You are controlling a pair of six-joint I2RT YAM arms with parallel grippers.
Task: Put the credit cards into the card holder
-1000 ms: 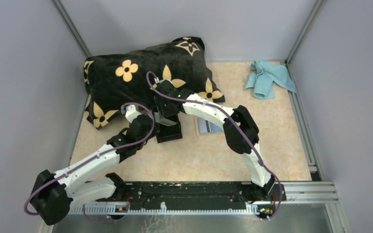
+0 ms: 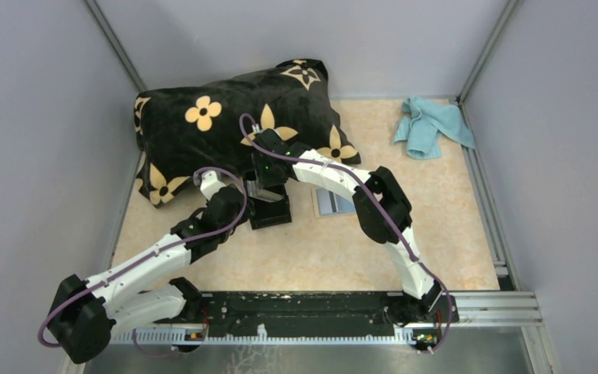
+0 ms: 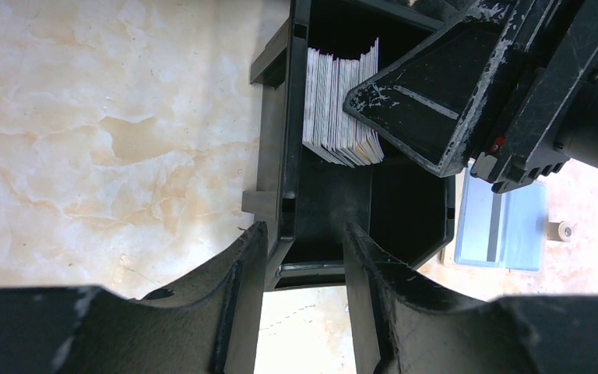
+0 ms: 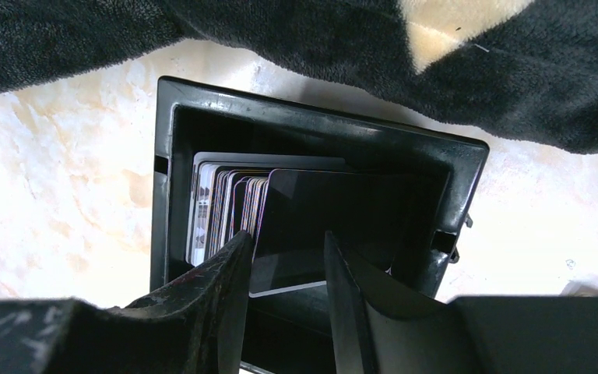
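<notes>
The black card holder (image 2: 272, 224) is an open box on the table, below the pillow. A row of upright cards (image 3: 331, 101) stands at its far end in the left wrist view. In the right wrist view, the front of the stack shows a black card (image 4: 327, 218) leaning with its face up. My right gripper is over the cards, fingers parted, one fingertip close to the stack's edge; contact cannot be made out. By the holder's left wall, my left gripper has its fingers apart and nothing held between them.
Behind the holder lies a dark patterned pillow (image 2: 233, 117), close to the right arm. A pale blue flat case (image 3: 518, 226) sits to the right of the box. A teal cloth (image 2: 428, 128) lies at the back right. The table's front and right are otherwise clear.
My right gripper has shifted slightly to the right over the holder. The left arm has hardly moved, and the holder stays in place.
</notes>
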